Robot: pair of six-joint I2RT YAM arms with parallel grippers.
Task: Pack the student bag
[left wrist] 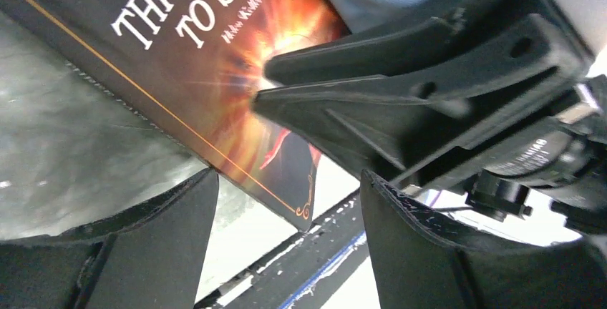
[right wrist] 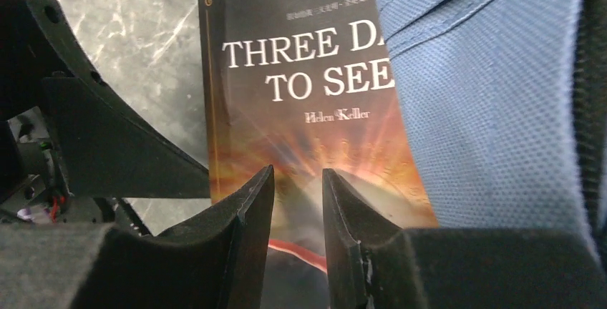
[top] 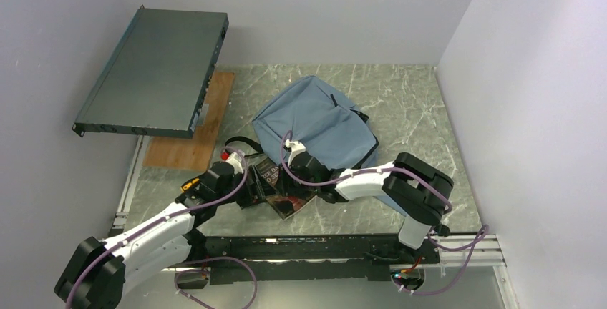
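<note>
A dark book titled "Three Days to See" lies on the table in front of the blue bag. In the right wrist view its right side meets the bag's cloth. My left gripper is at the book's left edge, one finger against that edge; in the left wrist view its fingers stand apart, the book's corner showing in the gap. The right gripper has its fingers close together, tips over the cover's glowing part. Whether either grips the book cannot be told.
A black strap loops out left of the bag. A yellow item lies beside my left arm. A large dark metal box overhangs the wooden board at the left. Free table is behind and right of the bag.
</note>
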